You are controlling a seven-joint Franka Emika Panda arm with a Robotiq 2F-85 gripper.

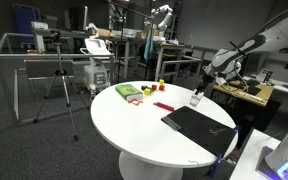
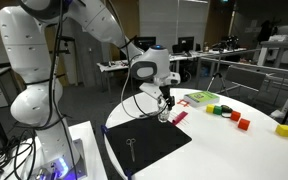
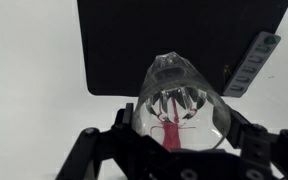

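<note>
A clear glass stands between the wide-spread fingers of my gripper in the wrist view. Something red shows inside or through it; I cannot tell which. In exterior view 1 the glass is low over the far right part of the table, directly under my gripper. Exterior view 2 has the glass just beyond the far edge of the black mat, below my gripper. The fingers are open around the glass; whether the pads touch it is unclear.
A black mat covers the right part of the white round table. Scissors lie on it. Close to the glass is a red bar. A green box and several coloured blocks sit farther left, with clear tabletop at the front left.
</note>
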